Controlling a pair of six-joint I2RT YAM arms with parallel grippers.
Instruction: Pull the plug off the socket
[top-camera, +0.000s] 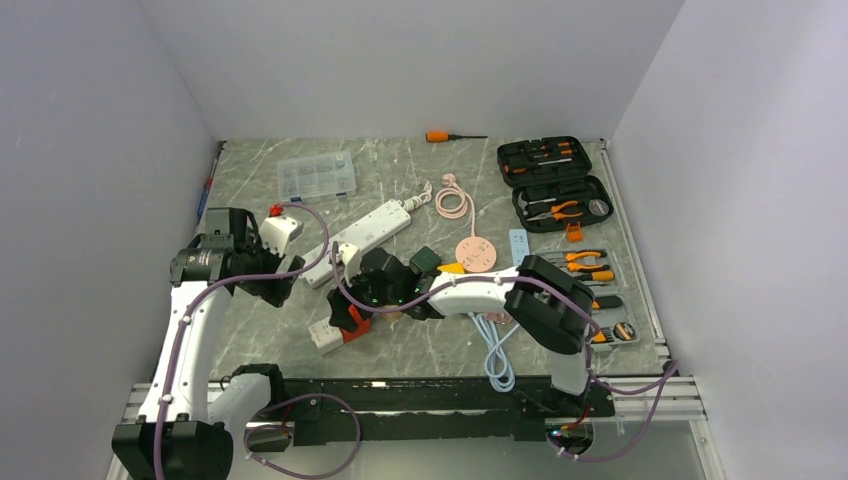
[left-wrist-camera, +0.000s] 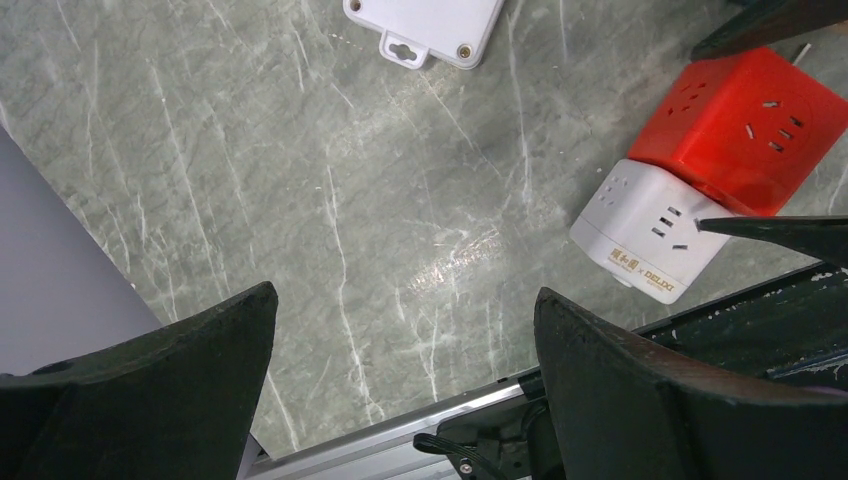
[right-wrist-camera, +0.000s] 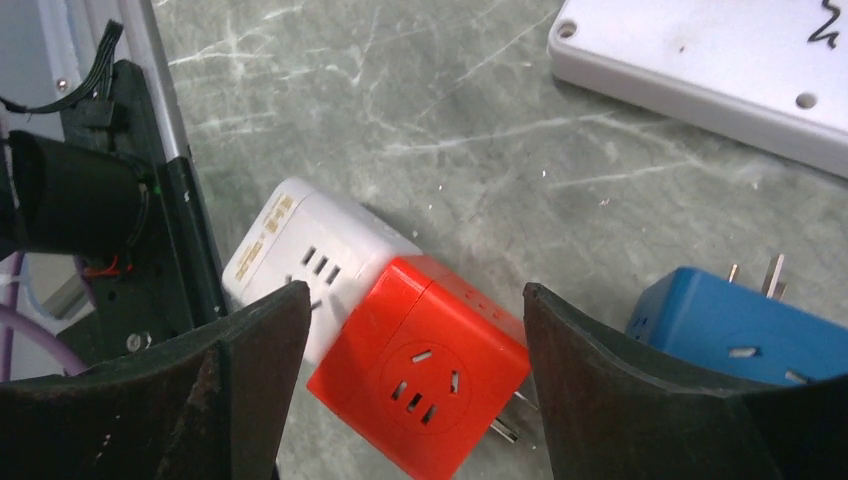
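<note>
A red plug cube (right-wrist-camera: 440, 350) lies against a white socket block (right-wrist-camera: 330, 255) near the front edge, the two touching in both wrist views. Metal prongs (right-wrist-camera: 505, 428) show on the red cube's far side from the white block. My right gripper is part open above them, a finger to either side of the red cube. One fingertip (left-wrist-camera: 712, 224) overlaps the white block in the left wrist view; contact cannot be told. To the left, my left gripper stands open over bare table, nothing between its fingers.
A white power strip (top-camera: 375, 228) lies behind both grippers. Beside the red cube is a blue plug cube (right-wrist-camera: 730, 325). Green (top-camera: 425, 260) and yellow cubes lie to the right, with tool cases (top-camera: 545, 150) farther off. Bare table lies at front left.
</note>
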